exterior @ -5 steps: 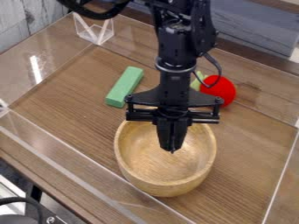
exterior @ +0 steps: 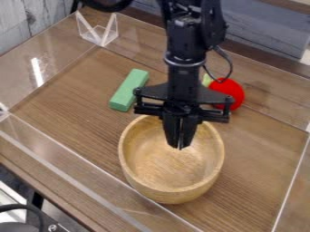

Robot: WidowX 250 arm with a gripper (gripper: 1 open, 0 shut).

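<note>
My black gripper [exterior: 182, 127] hangs over the back part of a round tan bowl [exterior: 169, 172]; whether anything is between its fingers I cannot tell. Behind the gripper at the right sits a red ball-like object [exterior: 230, 94], partly hidden by the arm. A green block [exterior: 129, 91] lies on the wooden surface to the left of the arm.
A clear wire-like holder [exterior: 98, 27] stands at the back left. The wooden surface [exterior: 61, 109] is otherwise clear to the left and at the front right. Pale walls or edges border it at the back and left.
My gripper has risen slightly and moved back from its place over the bowl. The bowl and the other objects look unmoved.
</note>
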